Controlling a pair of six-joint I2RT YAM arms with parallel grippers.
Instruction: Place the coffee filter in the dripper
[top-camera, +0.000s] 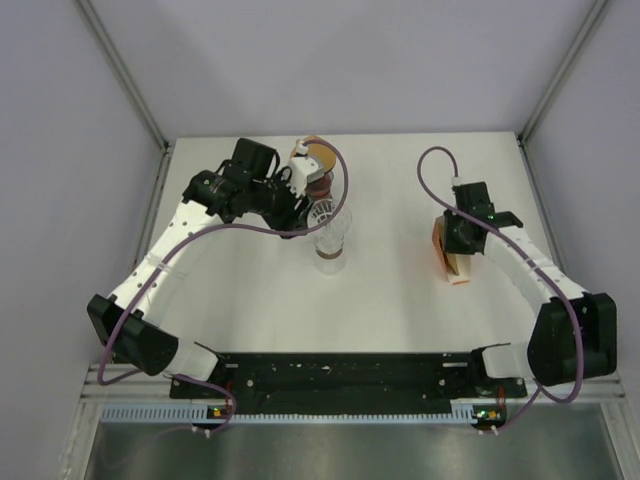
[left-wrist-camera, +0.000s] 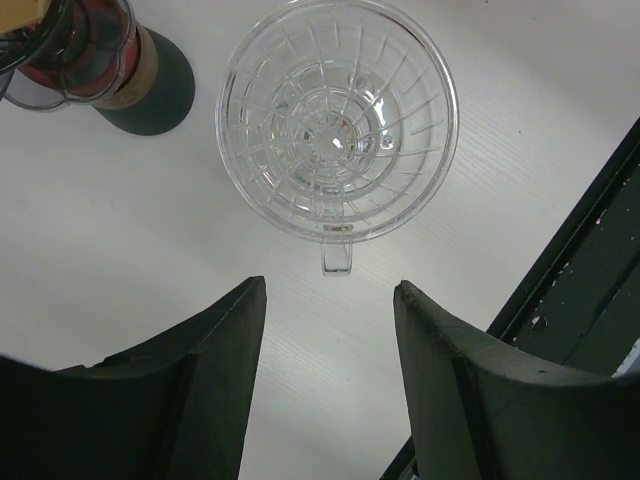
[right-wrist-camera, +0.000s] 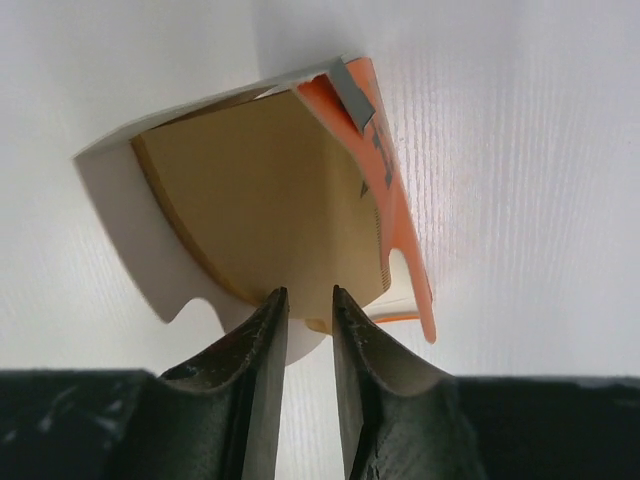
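Observation:
A clear ribbed dripper (left-wrist-camera: 335, 120) sits atop a clear vessel (top-camera: 330, 250) left of the table's middle. My left gripper hangs by its handle, fingers apart, empty. On the right, an open paper box (right-wrist-camera: 130, 225) with an orange side holds brown coffee filters (right-wrist-camera: 255, 195). My right gripper is over the box, its fingers a little apart at the lower part of the filters; whether anything is between them I cannot tell.
A dark-green and red item (left-wrist-camera: 145, 95) with a wire ring stands behind the dripper. The white table (top-camera: 390, 310) is clear between the dripper and the box, with a dark front edge.

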